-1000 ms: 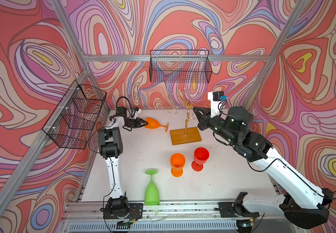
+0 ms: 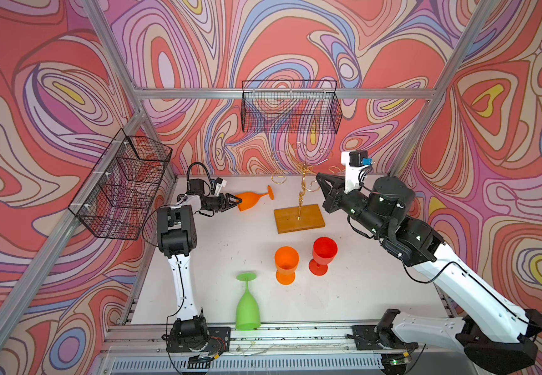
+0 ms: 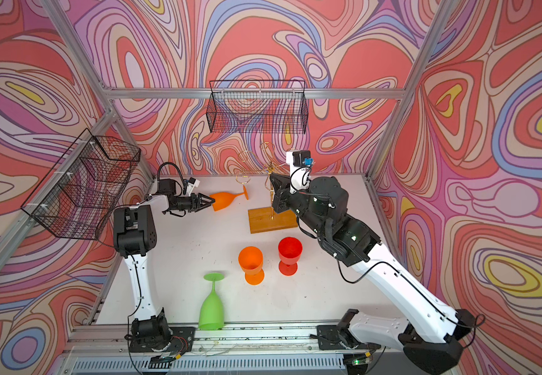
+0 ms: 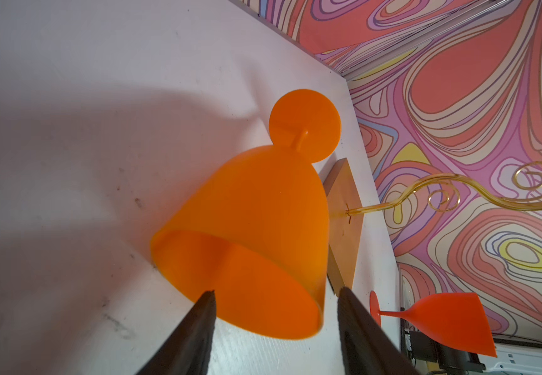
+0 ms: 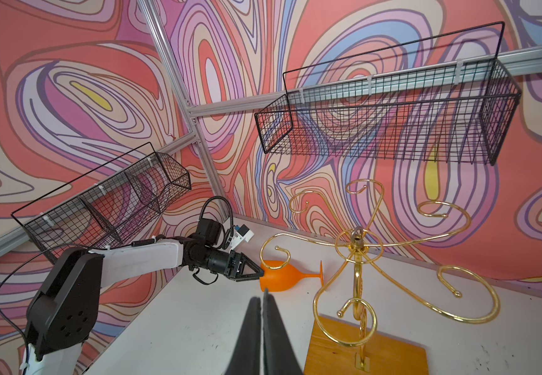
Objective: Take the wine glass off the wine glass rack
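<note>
An orange wine glass (image 2: 249, 200) lies on its side on the table's far left, mouth toward my left gripper (image 2: 235, 201) and foot toward the rack. In the left wrist view, the open rim of this orange glass (image 4: 264, 206) is just ahead of my left gripper, whose fingers (image 4: 192, 334) stand apart; whether they touch it I cannot tell. The gold wine glass rack (image 5: 358, 250), on a wooden base (image 2: 299, 218), has no glass on the loops that show. My right gripper is shut, nothing between its fingers, close to the rack's right side.
Upright orange (image 2: 286, 259) and red (image 2: 324, 250) glasses stand in front of the rack. A green glass (image 2: 247, 311) lies near the front edge. Wire baskets hang on the back rail (image 2: 291, 111) and left rail (image 2: 124, 181). The left-middle table is clear.
The lying orange glass has swung, its foot now farther back. My left gripper came slightly forward and to the right. The green glass rolled right. My right arm shifted slightly right.
</note>
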